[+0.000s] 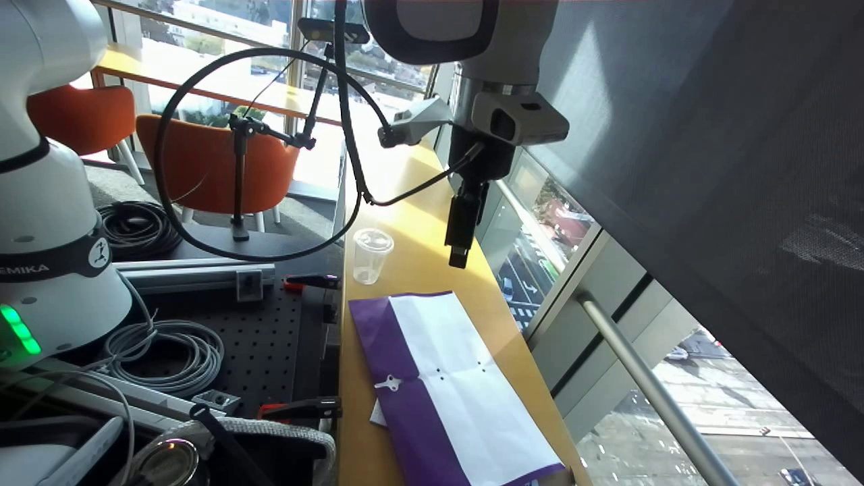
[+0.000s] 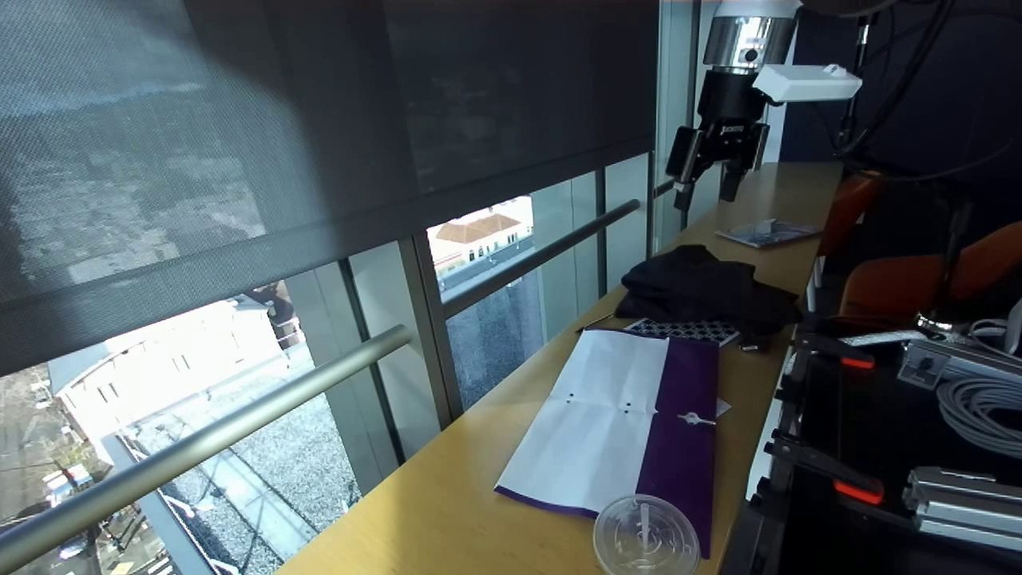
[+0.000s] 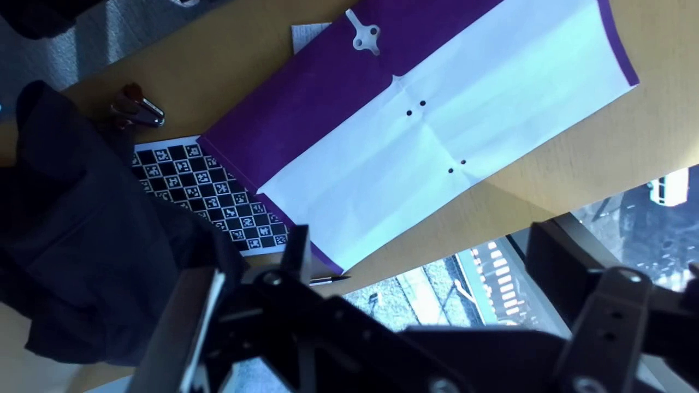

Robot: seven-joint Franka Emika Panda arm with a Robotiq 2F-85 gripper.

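Note:
In exterior view 2 my gripper (image 2: 706, 196) hangs in the air with its fingers apart and nothing between them. The wrist view shows its two fingers (image 3: 298, 252) spread wide. A sheet with a white panel (image 1: 466, 381) and a purple strip (image 1: 413, 405) lies on the wooden table. On the purple strip rests a small white key-shaped piece (image 3: 365, 34). A clear lidded plastic cup (image 1: 370, 258) stands just beyond one end of the sheet. The gripper is above that cup and off towards the window side in exterior view 1.
Dark cloth (image 2: 704, 287) is heaped past the sheet's other end, partly over a black-and-white patterned board (image 3: 216, 196). A pen (image 3: 329, 280) lies near the window edge. A metal rail (image 1: 656, 389) runs along the window. Bare table (image 2: 441, 508) shows beside the sheet.

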